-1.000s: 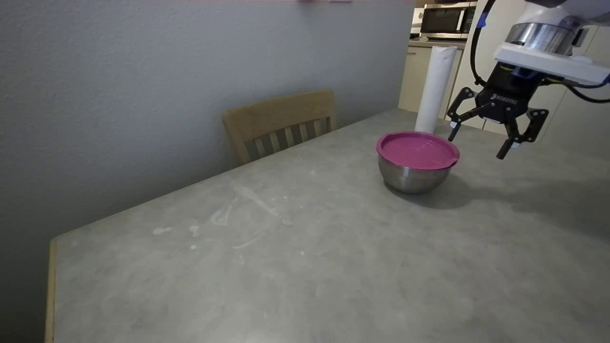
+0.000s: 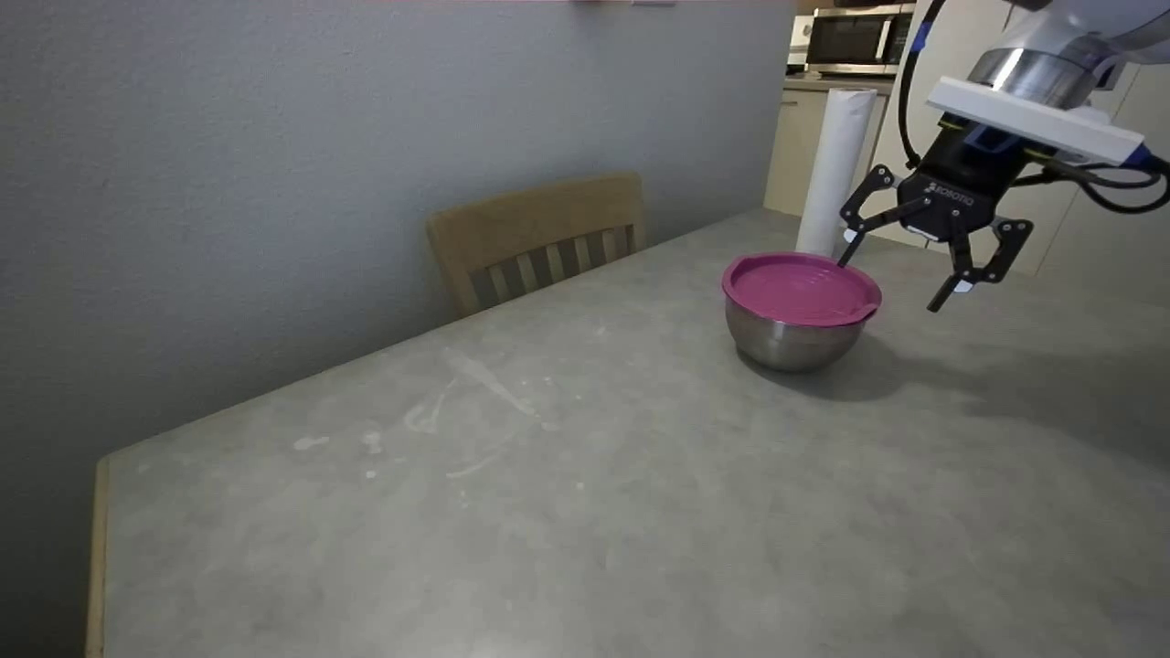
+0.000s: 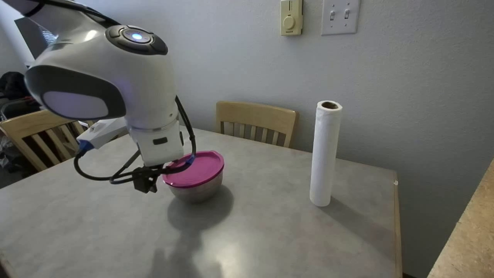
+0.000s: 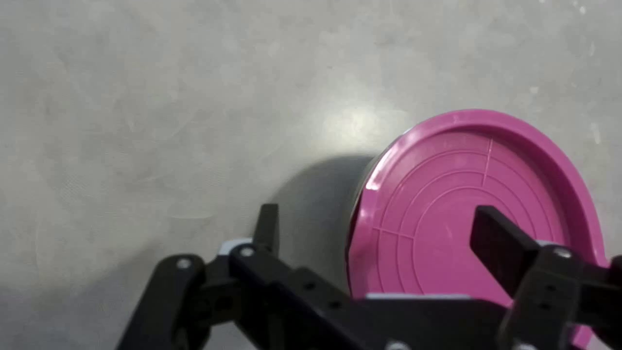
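Observation:
A metal bowl (image 2: 792,344) stands upright on the table, covered by a pink lid (image 2: 803,287). My gripper (image 2: 889,287) is open and empty, up beside the bowl's right side in exterior view 1. From the wrist, one finger (image 4: 492,245) appears over the pink lid (image 4: 449,216), while the other finger (image 4: 267,227) is over bare table left of the bowl. Along its left edge the lid looks slightly off the bowl's rim. In exterior view 2 the arm partly hides the lid (image 3: 203,166), and the fingertips are hard to make out there.
A tall white paper roll (image 3: 325,155) stands on the table (image 3: 278,231), well apart from the bowl. A wooden chair (image 3: 257,118) is at the wall side. Much of the tabletop is clear.
In exterior view 1 my gripper has moved left, closer to the bowl, and tilted a little. It has stayed open. The bowl and lid have not moved.

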